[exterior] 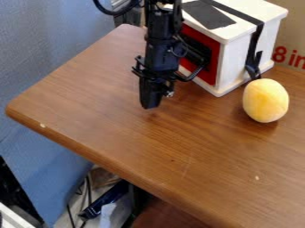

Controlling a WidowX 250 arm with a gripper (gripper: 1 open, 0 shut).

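Observation:
My black gripper (pixel 154 96) hangs pointing down just above the wooden table (pixel 131 151), in front of a white box (pixel 226 80) with a red front (pixel 201 44) and black straps. Whether its fingers are open or shut is hard to tell from this side. To the right, a pale yellow, egg-shaped object (pixel 266 101) rests on the table, apart from the gripper.
A cardboard box (pixel 288 40) stands behind at the right. The table's left and front areas are clear. Beyond the left edge are a blue-grey partition (pixel 48 80) and cables and bags on the floor below.

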